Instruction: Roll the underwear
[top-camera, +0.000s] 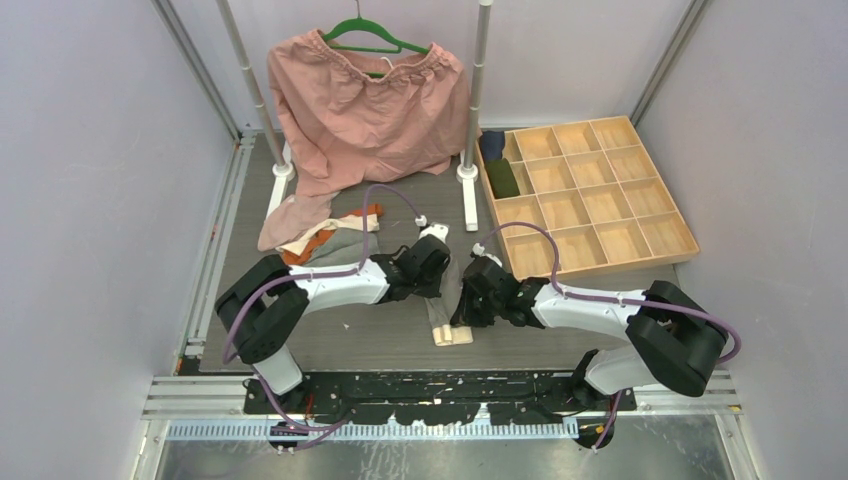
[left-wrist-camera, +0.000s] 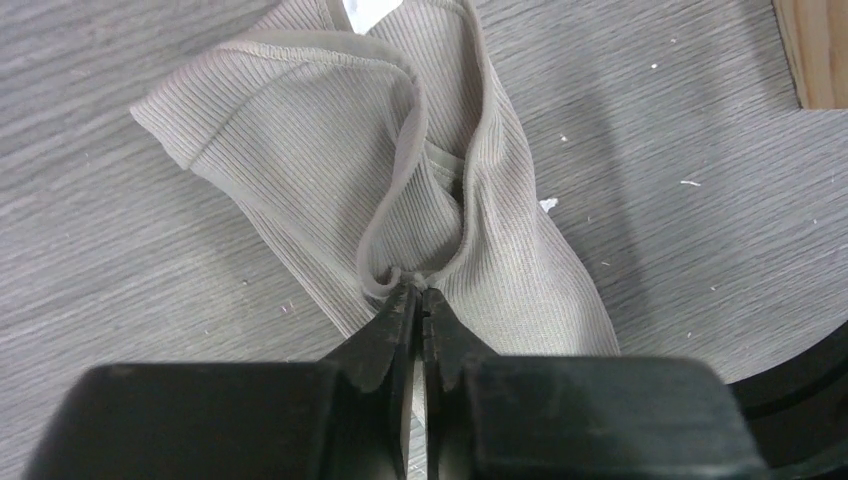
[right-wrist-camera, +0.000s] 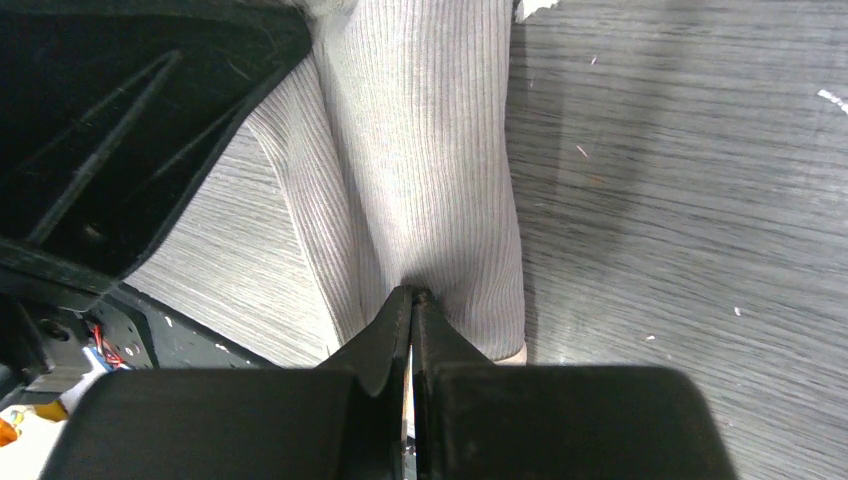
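Grey ribbed underwear (top-camera: 438, 313) with a cream waistband (top-camera: 453, 336) lies lengthwise on the table, partly covered by both arms in the top view. In the left wrist view, my left gripper is shut with its tips at a raised fold of the underwear (left-wrist-camera: 540, 270); whether any cloth is pinched between them cannot be made out. My right gripper is shut on the underwear (right-wrist-camera: 440, 180) near its waistband end, the cloth bunching at the fingertips. The far end of the garment spreads into loose folds in the left wrist view.
A wooden compartment box (top-camera: 585, 267) stands at the right, with a dark green roll (top-camera: 502, 179) and a navy roll (top-camera: 492, 145) along its left side. Other folded clothes (top-camera: 325, 240) lie at the left. Pink shorts (top-camera: 370, 110) hang at the back. Bare table shows at front left.
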